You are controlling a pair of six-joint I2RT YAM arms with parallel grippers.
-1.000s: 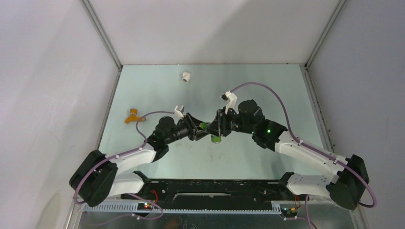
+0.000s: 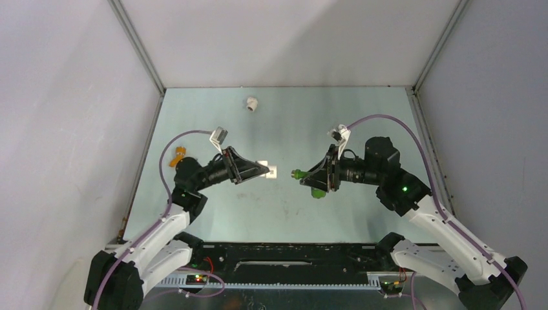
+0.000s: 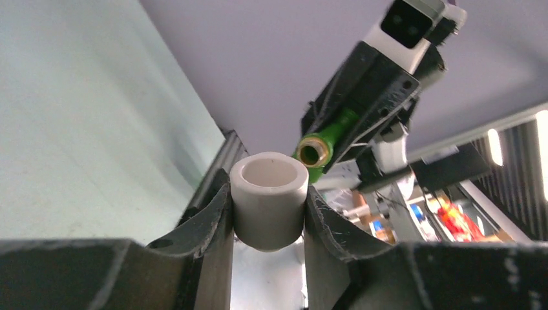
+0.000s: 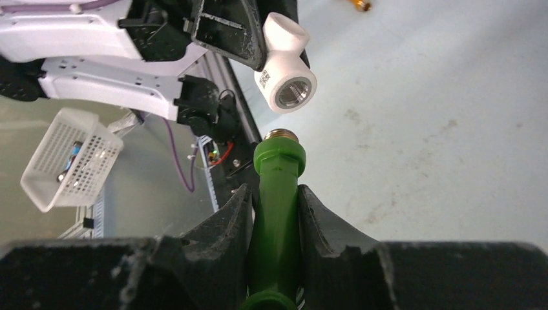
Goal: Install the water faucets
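Observation:
Near the middle of the top view, my left gripper [image 2: 262,169] holds a white pipe fitting between its fingertips; in the right wrist view its threaded socket faces the green part. My right gripper [image 2: 307,178] is shut on a green faucet [image 4: 276,213], whose brass threaded tip points toward the white fitting, with a gap between them. A second white fitting [image 2: 251,103] lies loose at the back of the table, and an orange faucet [image 2: 177,157] lies at the left, partly hidden behind the left arm.
The pale table [image 2: 291,116] is clear at the right, bounded by walls and metal rails. A dark rail runs along the front edge. A white basket [image 4: 45,174] stands below, off the table.
The two grippers have drawn apart from where they met at the middle: my left one moved left with the white fitting, my right one right with the green faucet.

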